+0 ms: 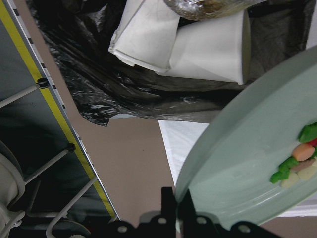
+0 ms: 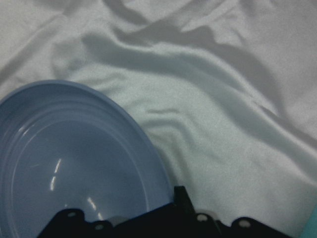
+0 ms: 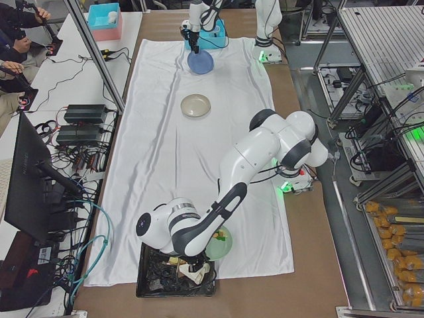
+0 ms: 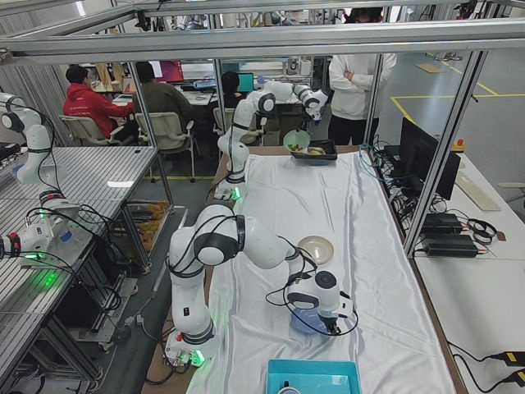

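In the left wrist view my left gripper is shut on the rim of a pale green plate (image 1: 233, 163), which carries small food pieces (image 1: 302, 161). Beside it is a black bag-lined bin (image 1: 143, 99) holding white paper cups (image 1: 203, 49) and a shiny packet (image 1: 208, 7). My right gripper is at the rim of a blue plate (image 2: 84, 158); whether it is open or shut on that rim is unclear.
A beige plate (image 3: 196, 105) lies mid-cloth. A turquoise tray (image 4: 312, 369) stands at the right arm's end. The white cloth (image 3: 165, 152) is clear elsewhere.
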